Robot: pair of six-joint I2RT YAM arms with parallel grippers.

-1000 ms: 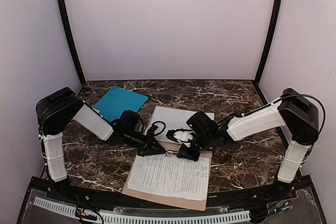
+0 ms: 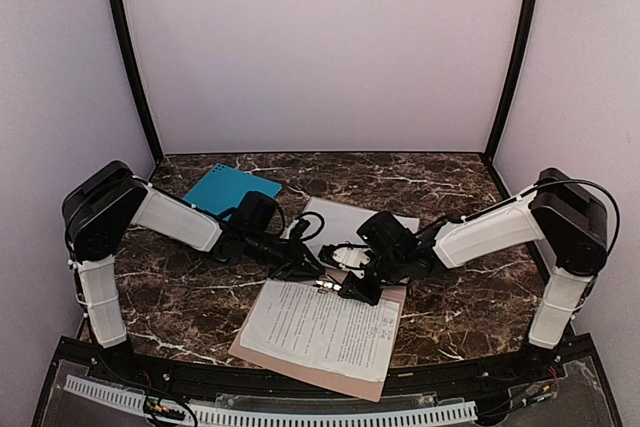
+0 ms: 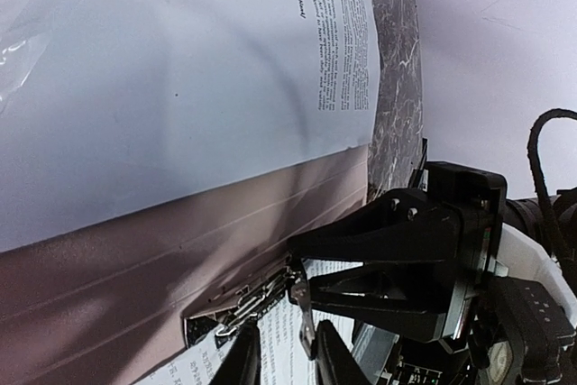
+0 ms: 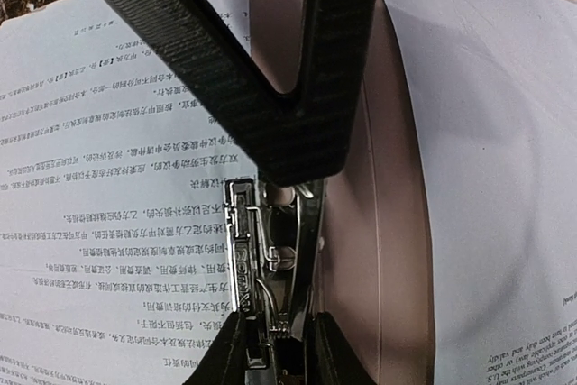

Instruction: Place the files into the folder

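Observation:
A pink folder (image 2: 262, 355) lies open at the table's front, printed sheets (image 2: 315, 327) on its near half and more paper (image 3: 180, 69) beyond the spine. A metal clip (image 4: 242, 250) sits along the spine. My right gripper is shut on the clip's lever, seen also in the left wrist view. My left gripper stands open just left of it, over the near sheets and beside the clip, with nothing visible held between its fingers.
A blue board (image 2: 215, 187) lies at the back left, partly behind the left arm. Bare marble table (image 2: 450, 317) shows on both sides of the folder and at the back.
My left gripper has moved up toward the back over the last second. The folder's far half has shifted slightly rightward. The right arm is nearly still.

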